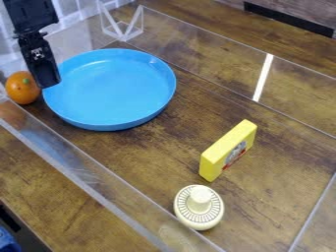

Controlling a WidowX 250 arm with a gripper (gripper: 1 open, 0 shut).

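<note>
My black gripper (42, 67) is at the upper left, hanging over the left rim of a blue plate (112, 89), just above an orange round object (22, 88) that looks like a fruit or vegetable. It stands open, and I see nothing held in it.
A yellow box (227, 150) stands right of centre on the wooden table (157, 177). A white round object with a knob (198, 208) is at the bottom. Clear panels border the table, and a clear plastic item (121, 25) is at the back.
</note>
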